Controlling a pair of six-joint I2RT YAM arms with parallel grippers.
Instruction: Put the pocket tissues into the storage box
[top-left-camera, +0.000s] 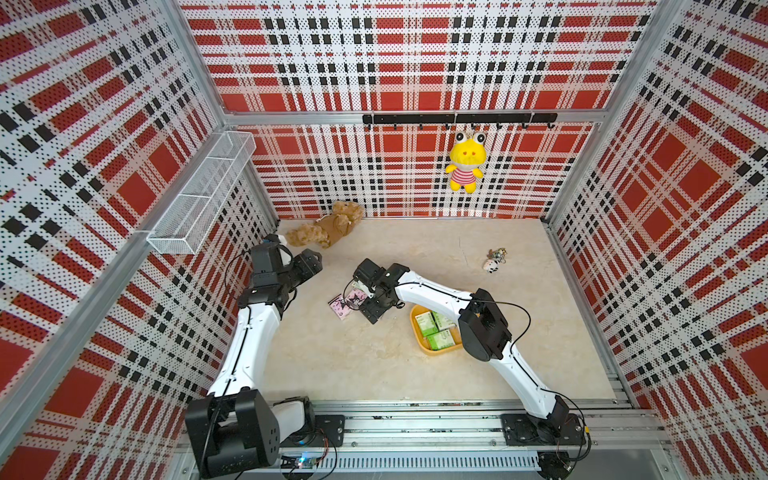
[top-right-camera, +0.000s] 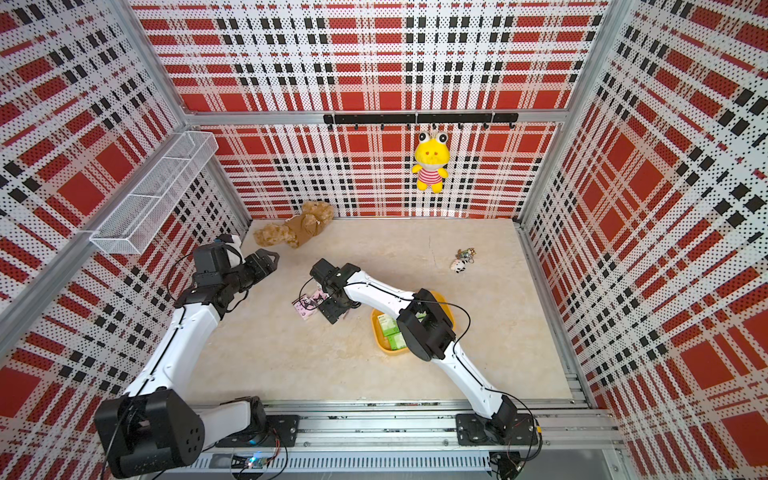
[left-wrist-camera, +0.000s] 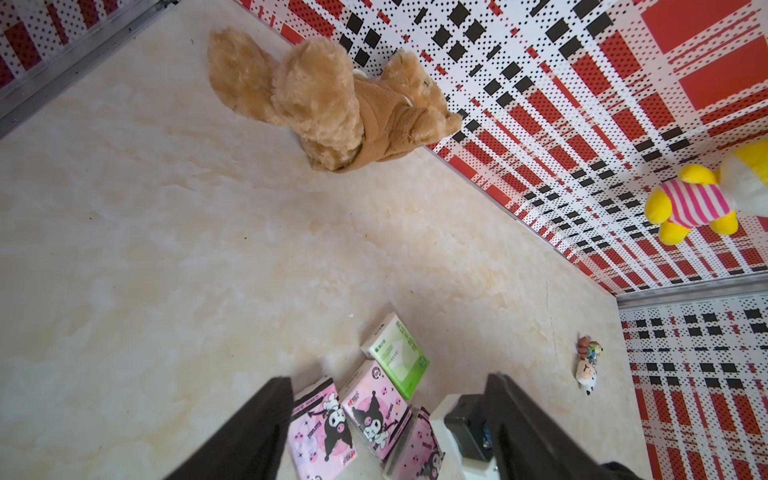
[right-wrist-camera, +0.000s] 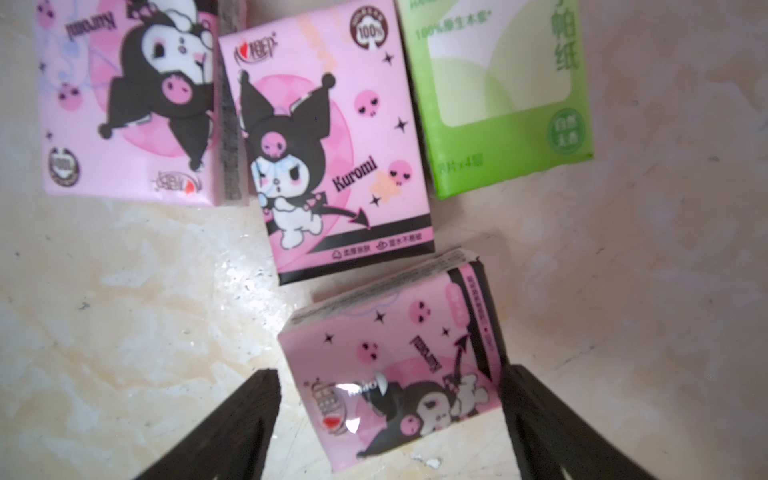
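In the right wrist view my right gripper stands open, its fingers on either side of a pink Kuromi tissue pack (right-wrist-camera: 392, 360). The right finger looks very close to the pack's edge; whether it touches is unclear. Just beyond lie two more pink packs (right-wrist-camera: 328, 144) and a green one (right-wrist-camera: 504, 88). An orange storage box (top-left-camera: 421, 344) with several green packs (top-left-camera: 441, 339) in it sits under the right forearm, which hides part of it. My left gripper is open and empty, held above the table's left side, away from the packs.
A brown plush toy (top-left-camera: 328, 227) lies at the back left. Small trinkets (top-left-camera: 494, 260) rest at the right. A yellow plush (top-left-camera: 465, 164) hangs on the back wall; a wire basket (top-left-camera: 200, 196) is fixed at left. The front left of the table is clear.
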